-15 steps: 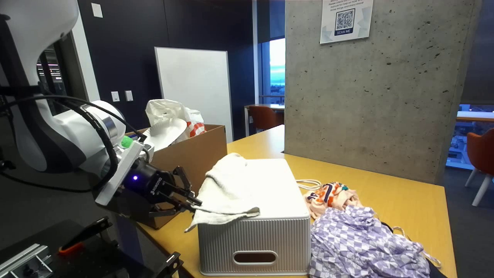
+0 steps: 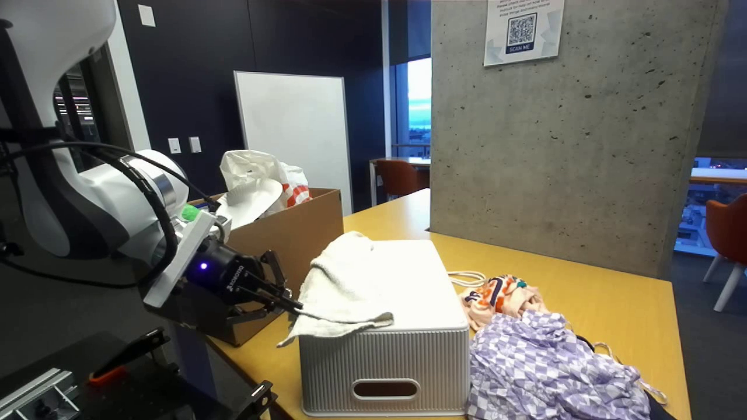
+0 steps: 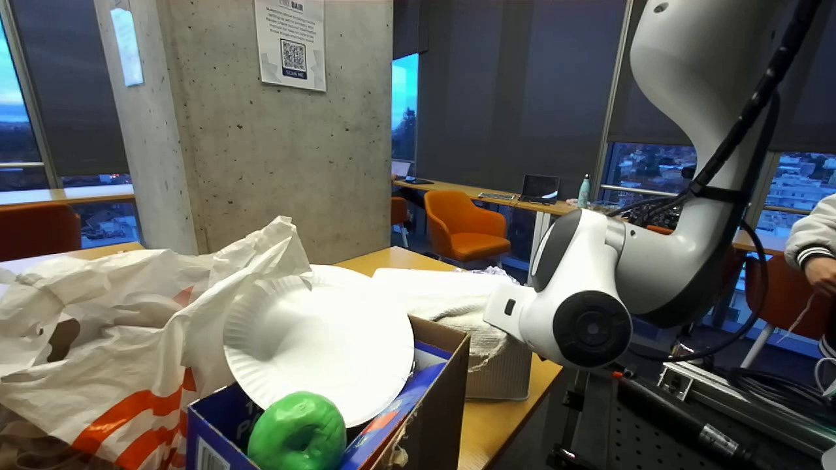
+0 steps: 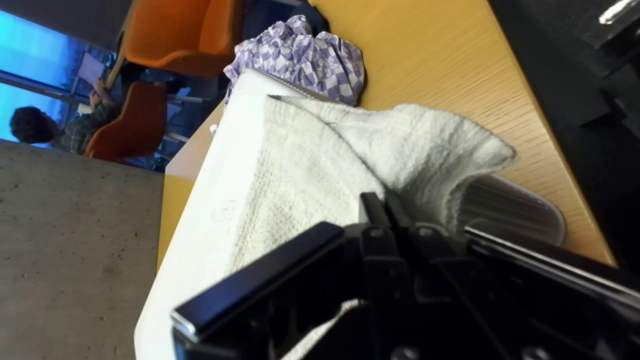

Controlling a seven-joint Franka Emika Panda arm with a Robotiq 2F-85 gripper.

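A whitish towel [image 2: 343, 287] drapes over the left side of a box with a white top and ribbed grey sides [image 2: 385, 364], one corner hanging past its edge. My gripper [image 2: 297, 307] is at the box's left edge, its fingers closed on a fold of the towel. In the wrist view the fingertips [image 4: 373, 207] pinch the cloth [image 4: 312, 162], which spreads over the white lid [image 4: 198, 246] and hangs down one side. From the second exterior view the arm hides the gripper; part of the towel [image 3: 478, 333] shows beyond the arm.
Purple checkered cloth [image 2: 553, 364] and a peach patterned cloth [image 2: 504, 301] lie right of the box. A cardboard box [image 2: 308, 224] with a paper plate [image 3: 321, 344], a green ring-shaped object [image 3: 298, 435] and a white bag [image 3: 117, 329] stands behind. Bare tabletop [image 2: 588, 301] lies toward the concrete pillar.
My gripper has closed its fingers, and the towel's hanging corner has moved a little with them. The rest looks the same.
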